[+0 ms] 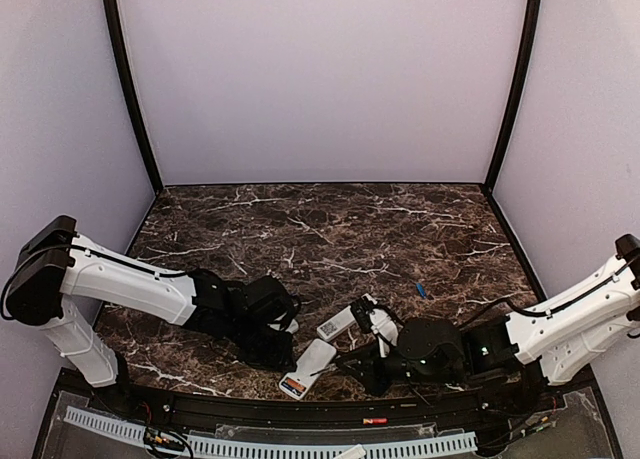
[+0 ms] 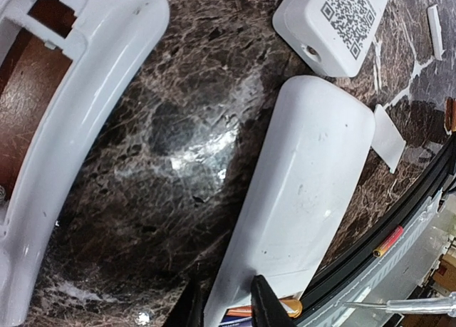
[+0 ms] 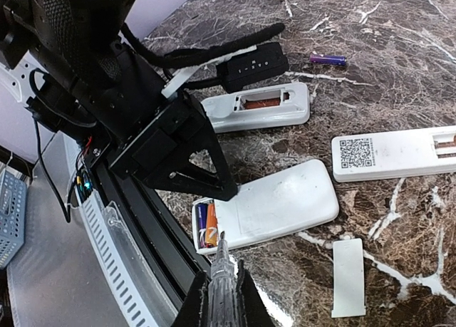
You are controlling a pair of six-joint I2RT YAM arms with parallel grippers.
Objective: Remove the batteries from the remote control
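A white remote control (image 3: 285, 202) lies face down near the table's front edge, its battery bay uncovered. Inside the bay are a purple battery (image 3: 201, 216) and an orange battery (image 3: 211, 227), side by side. My left gripper is at the bay end of the remote, its fingers apart: one beside the remote's edge, the other over its back. The right gripper is shut on a thin metal tool (image 3: 223, 270), whose tip points toward the bay; whether it touches anything cannot be told.
A remote with a QR code (image 3: 388, 154) and another with an empty bay (image 3: 256, 106) lie nearby. A white cover (image 3: 348, 278) rests beside the remote. One loose purple battery (image 3: 328, 59) lies farther off, and a red one (image 2: 388, 241) past the table edge. The back is clear.
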